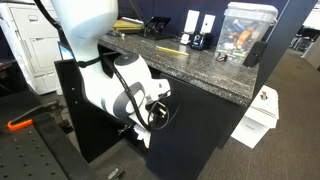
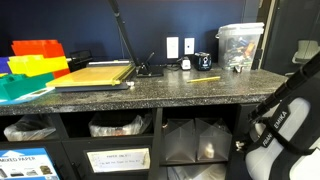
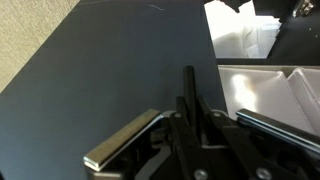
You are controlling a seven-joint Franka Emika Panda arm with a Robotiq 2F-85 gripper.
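In the wrist view my gripper points away with its dark fingertips close together at the middle. It looks shut, and I cannot make out what lies between the tips. Past them spreads a flat dark panel (image 3: 110, 60), its right edge just beside the fingertips. From exterior view 1 the white arm (image 1: 105, 75) reaches down in front of the dark cabinet (image 1: 190, 120), below the counter. The fingertips are hard to pick out there. Exterior view 2 shows the arm (image 2: 280, 135) at the right end of the cabinet.
A crumpled white bag (image 3: 238, 30) lies beyond the panel's right edge. The speckled counter (image 1: 185, 65) overhangs the arm and carries a clear tub (image 1: 245, 35). A white box (image 1: 257, 118) stands beyond the cabinet. Open shelves (image 2: 200, 140) show below the counter.
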